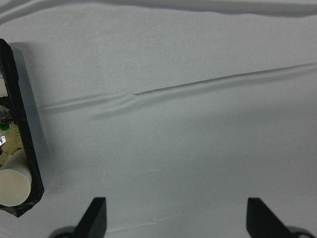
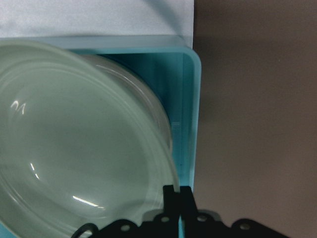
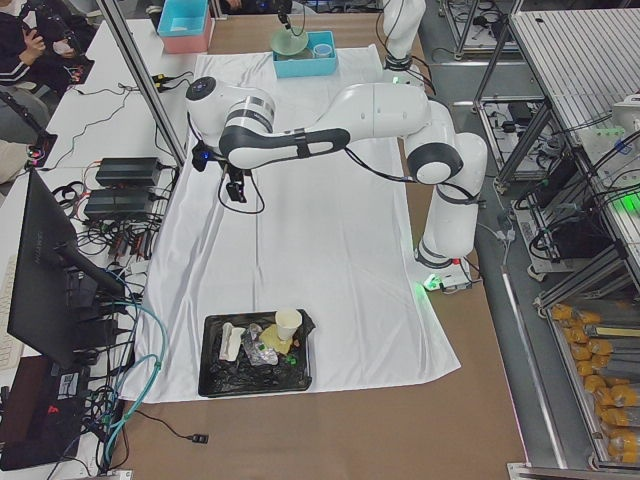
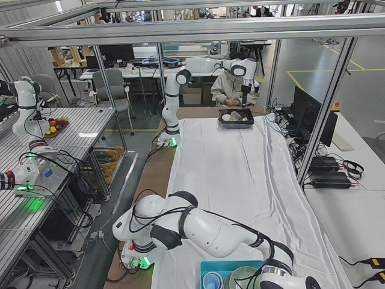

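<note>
A pale green bowl (image 2: 79, 134) is held tilted over another dish (image 2: 133, 84) in a blue tub (image 2: 181, 114) at the far end of the table in the camera left view. My right gripper is shut on the bowl's rim. My left gripper hangs open over the white cloth, nothing between its fingers, beside a black tray (image 1: 27, 148) holding a white cup (image 1: 14, 183), a yellow sponge-like piece (image 1: 12, 139) and wrappers.
A blue cup (image 4: 212, 283) shares the tub. The middle of the white cloth (image 3: 290, 240) is clear. A monitor (image 3: 40, 280) and cables line one side; brown board shows along the edges.
</note>
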